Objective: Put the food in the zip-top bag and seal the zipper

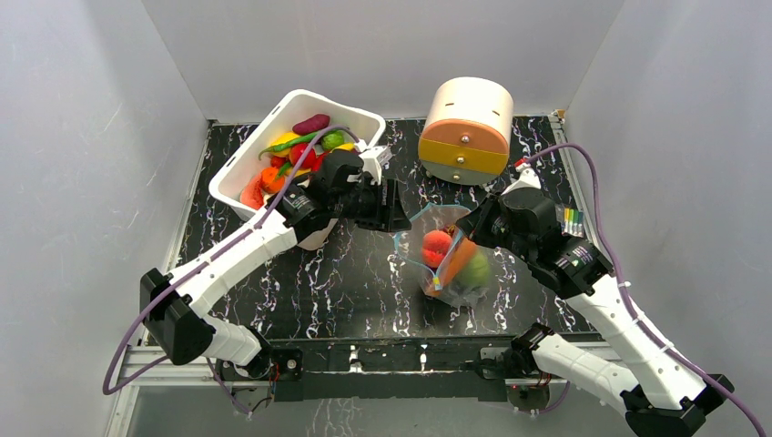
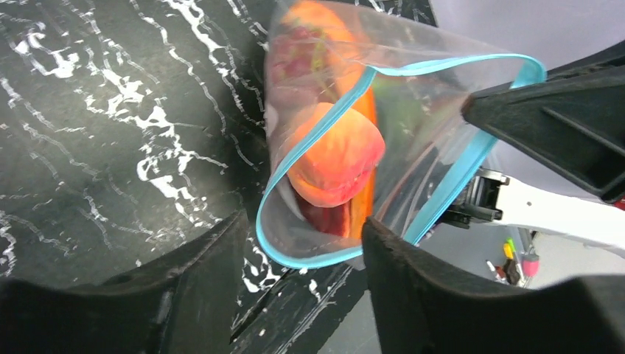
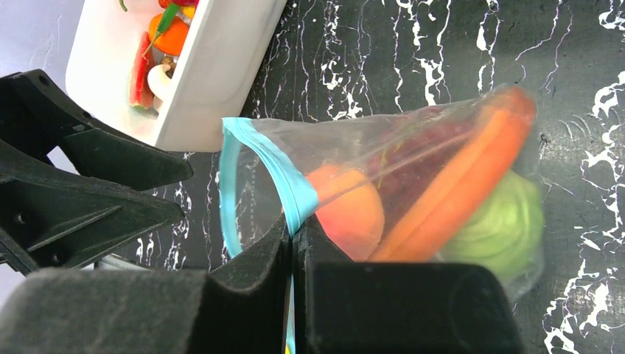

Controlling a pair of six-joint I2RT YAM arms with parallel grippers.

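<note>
The clear zip top bag [image 1: 473, 278] with a blue rim hangs from my right gripper, which is shut on the rim's edge. Inside the bag lie a peach [image 2: 335, 155], a carrot [image 3: 461, 181], dark red grapes and a green item [image 3: 501, 221]; the plastic blurs them. The bag's mouth gapes. My left gripper has its fingers apart and nothing between them; in the right wrist view it stands clear of the rim. From the left wrist view, the near rim [image 2: 309, 259] appears beyond its fingertips [image 2: 239, 228].
At the back left stands a white bin [image 1: 223, 182] of toy vegetables and fruit. A rounded box with coloured drawers [image 1: 464, 132] sits at the back, behind the bag. The black marble table [image 1: 355, 282] is bare at front left.
</note>
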